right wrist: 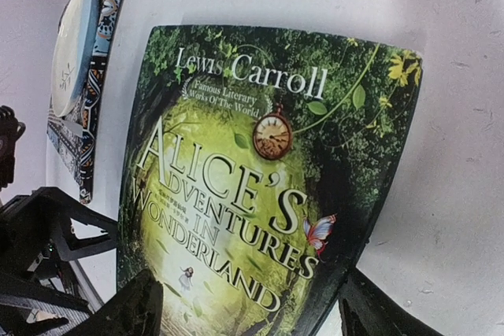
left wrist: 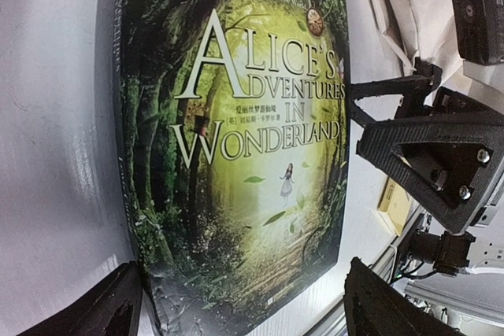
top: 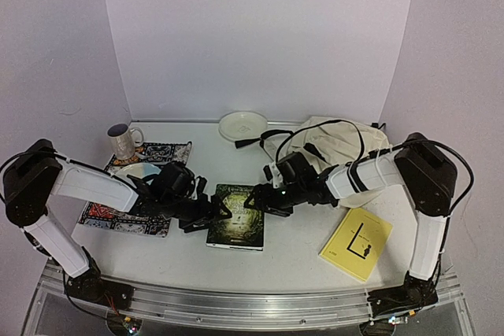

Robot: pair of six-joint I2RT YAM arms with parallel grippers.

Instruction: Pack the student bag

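Note:
The dark green and yellow book, Alice's Adventures in Wonderland (top: 236, 234), lies flat at the middle of the table, cover up. My left gripper (top: 223, 212) is open at its left side, and my right gripper (top: 254, 199) is open at its right side. Both wrist views show wide-spread fingers with the book's cover in the gap; whether they touch it, I cannot tell. A cream cloth bag (top: 346, 138) with dark straps lies at the back right, partly behind the right arm. Front right, a yellow book (top: 357, 244) rests flat and slightly turned.
At the left, a patterned mat (top: 142, 224) lies partly under the left arm, with a pale plate (right wrist: 75, 49) on it. A mug (top: 121, 143) stands at the mat's back corner. Another white plate (top: 242, 126) sits at the back. The front middle is clear.

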